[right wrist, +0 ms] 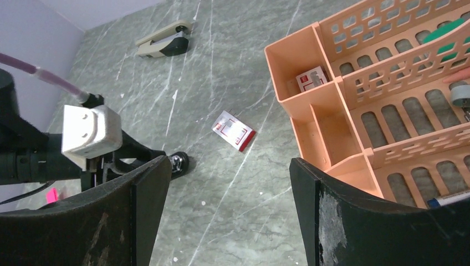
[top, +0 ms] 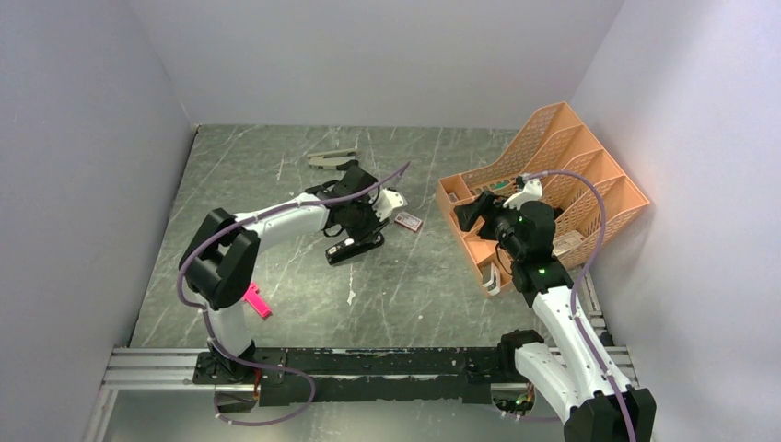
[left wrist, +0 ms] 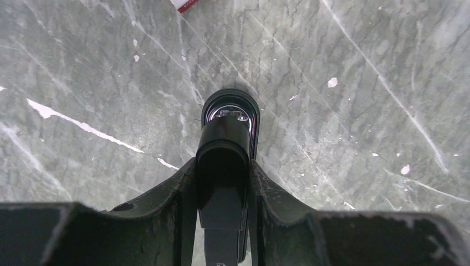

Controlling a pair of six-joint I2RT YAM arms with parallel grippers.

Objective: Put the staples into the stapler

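A black stapler (top: 343, 252) lies on the grey marbled table, left of centre. My left gripper is shut on its upper arm, one finger on each side. Past the fingers, the stapler's front end (left wrist: 230, 101) shows a bit of metal; its rear runs out of the left wrist view. A small white-and-red staple box (right wrist: 234, 131) lies flat on the table to the right of the stapler. My right gripper hangs open near the organizer, nothing between its fingers.
An orange organizer (right wrist: 326, 124) stands at the right, another staple box (right wrist: 312, 79) in one compartment. At the back lies a grey stapler (right wrist: 161, 44). A pink object (top: 257, 300) rests at the front left. The table's front middle is clear.
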